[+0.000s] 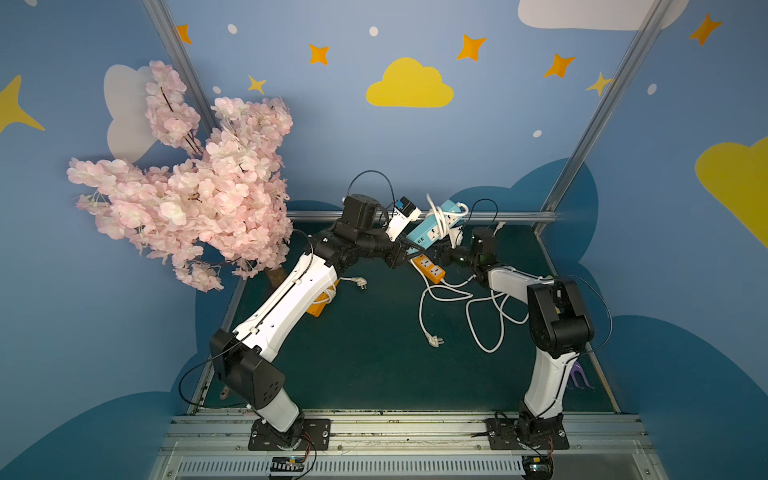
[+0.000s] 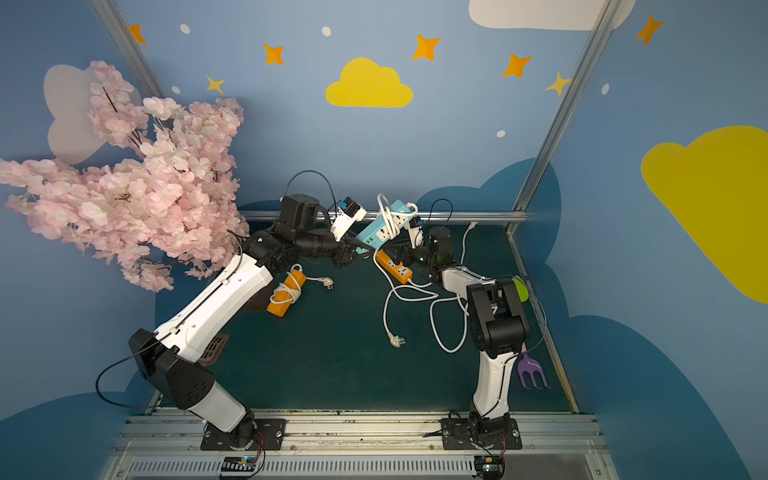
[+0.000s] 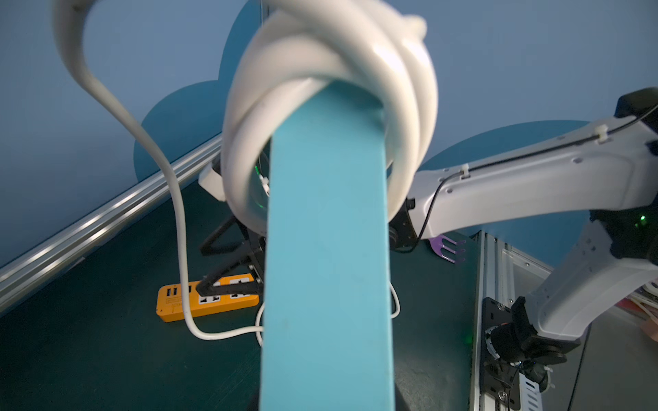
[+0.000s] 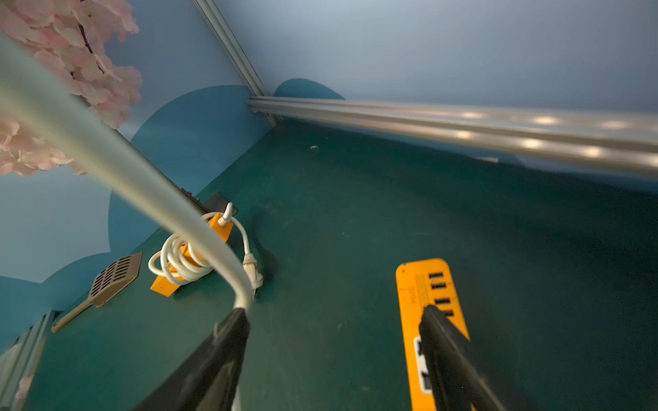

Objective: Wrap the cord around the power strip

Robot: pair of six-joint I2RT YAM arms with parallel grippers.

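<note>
A light-blue power strip [image 1: 426, 231] is raised above the table, tilted, with my left gripper [image 1: 409, 254] shut on its near left end. In the left wrist view the strip [image 3: 327, 239] hides that gripper's fingertips. White cord [image 3: 322, 51] forms several loops around its far part, and a free run of cord [image 3: 177, 205] hangs down on the left. Low beside the strip, my right gripper is open, its two fingers well apart. Cord [image 4: 171, 198] passes close in front of the right wrist camera and reaches down to the left-hand finger [image 4: 229, 342]; the gap between looks empty.
Beneath the raised strip lies an orange power strip [image 2: 394, 266]. Loose cord [image 1: 502, 320] and a plug [image 1: 434, 341] spread over the table. Another orange strip [image 2: 286, 292], cord-wrapped, sits left near the blossom tree [image 2: 172, 184]. The front middle is clear.
</note>
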